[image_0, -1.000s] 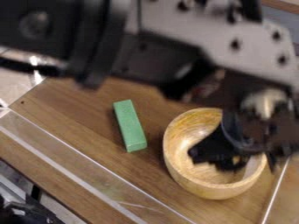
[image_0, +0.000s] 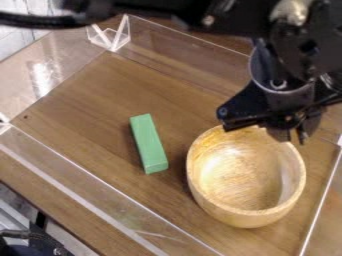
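Note:
A light wooden bowl (image_0: 245, 185) sits on the wooden floor of a clear-walled tray, right of centre in the camera view. My dark gripper (image_0: 262, 123) is above the bowl's back rim at the upper right; its fingertips are partly hidden and too unclear to tell their spread or whether anything is between them. A green rectangular block (image_0: 148, 143) lies to the left of the bowl, apart from it.
Transparent walls (image_0: 94, 200) border the wooden surface (image_0: 100, 105) on the left, back and right. The area around and behind the green block is clear.
My gripper and arm have risen out of the bowl and moved back and up, uncovering more of the bowl's inside. The bowl and block have stayed in place.

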